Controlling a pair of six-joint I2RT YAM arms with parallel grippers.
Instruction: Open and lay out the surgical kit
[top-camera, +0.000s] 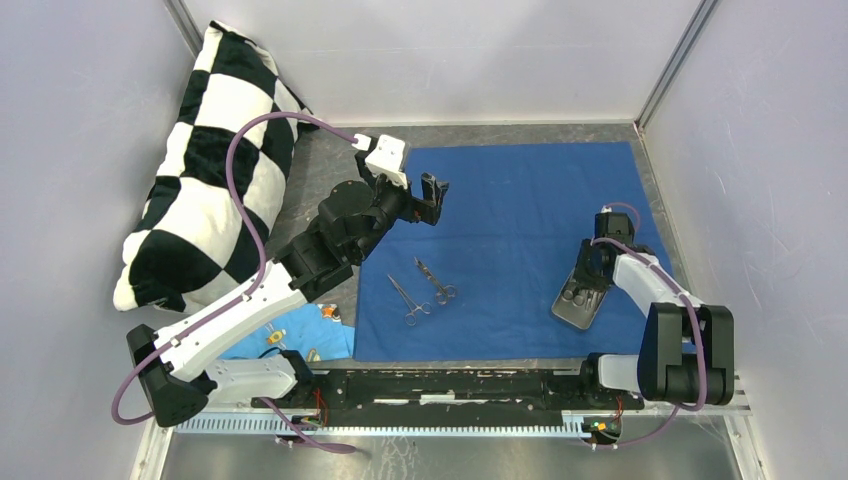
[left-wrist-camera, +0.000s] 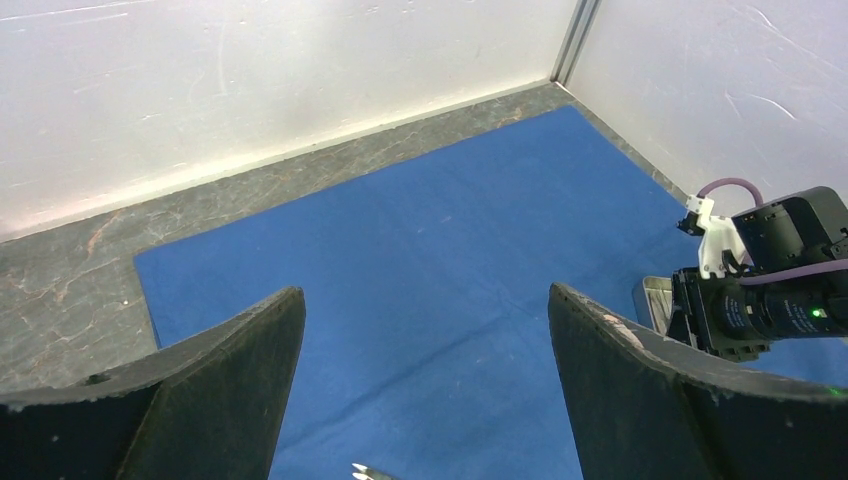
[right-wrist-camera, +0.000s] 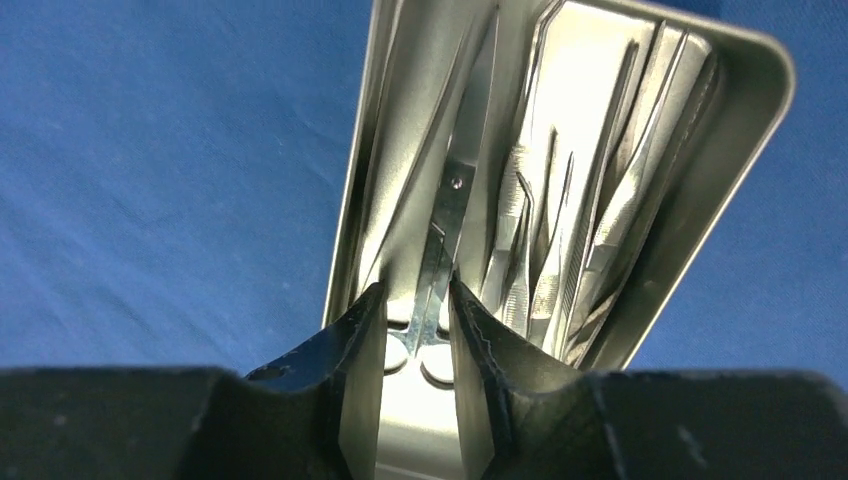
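A metal tray (top-camera: 574, 316) lies on the right part of the blue cloth (top-camera: 500, 200). In the right wrist view, scissors (right-wrist-camera: 452, 205) lie lengthwise in the tray, with several tweezers and slim tools (right-wrist-camera: 600, 240) to their right. My right gripper is over the tray, its fingers part open on either side of the scissors' shanks, just above the handle loops; whether they touch cannot be told. Two scissor-like instruments, a clamp (top-camera: 405, 298) and another (top-camera: 436, 281), rest on the cloth left of centre. High over the cloth's left side, my left gripper (top-camera: 432, 200) stands open and empty.
A checkered cushion (top-camera: 225, 150) leans at the left wall. Light blue wrapping (top-camera: 320, 335) with small items lies at the lower left, partly under the left arm. The cloth's middle and back are bare. A wall closes off the right side.
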